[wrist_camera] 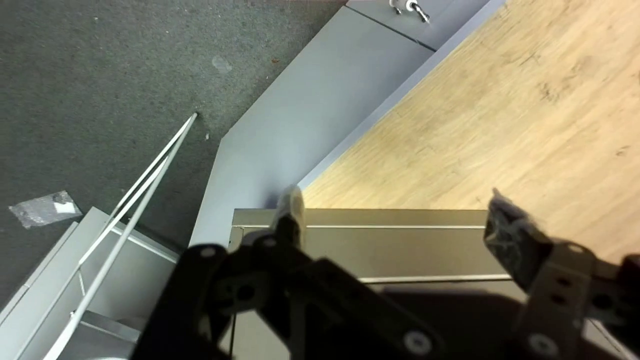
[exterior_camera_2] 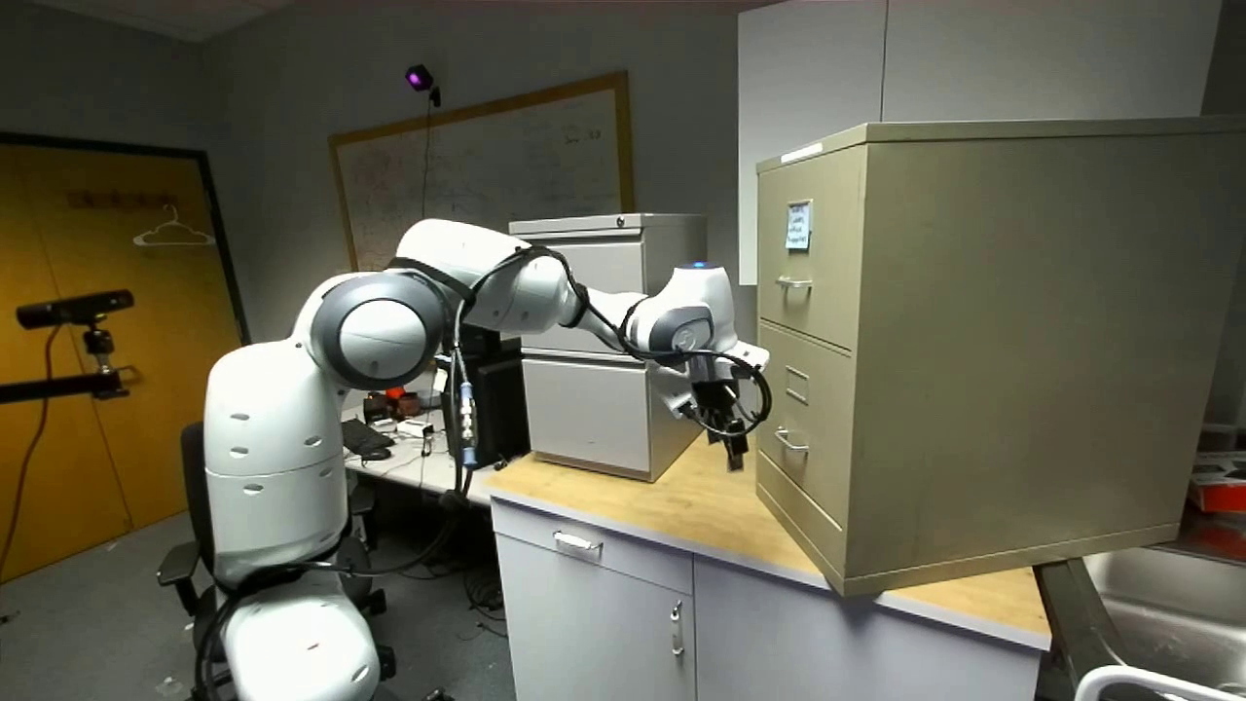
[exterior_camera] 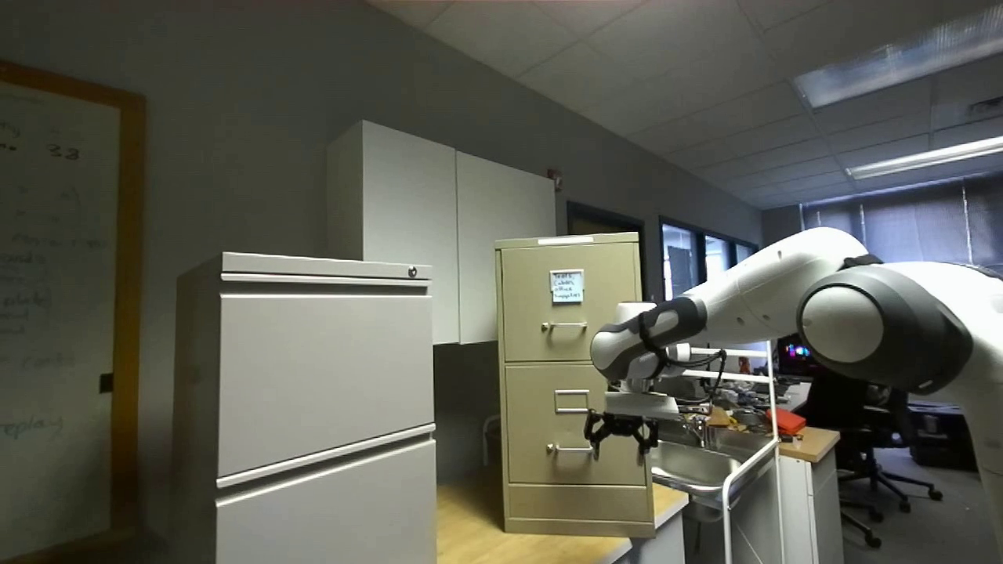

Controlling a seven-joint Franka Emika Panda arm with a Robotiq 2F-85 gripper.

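Observation:
My gripper [exterior_camera: 620, 443] hangs pointing down in front of the lower drawer of a beige two-drawer file cabinet [exterior_camera_2: 1016, 350]. Its fingers are spread wide in the wrist view, with nothing held between them. That drawer's silver handle [exterior_camera: 570, 450] lies left of the fingers in exterior view 1, and both beige drawers are closed. The upper drawer [exterior_camera: 526, 282] carries a handwritten label [exterior_camera: 566, 287] and its own handle [exterior_camera: 564, 325]. A grey file cabinet [exterior_camera_2: 590, 409], also closed, stands across the counter. Whether the gripper touches the beige front cannot be told.
Both cabinets stand on a wooden counter [wrist_camera: 540, 108], bare between them. A sink [exterior_camera: 691, 465] and a white metal frame [exterior_camera: 749, 470] lie on the beige cabinet's far side. A wall cupboard [exterior_camera: 409, 225] hangs behind.

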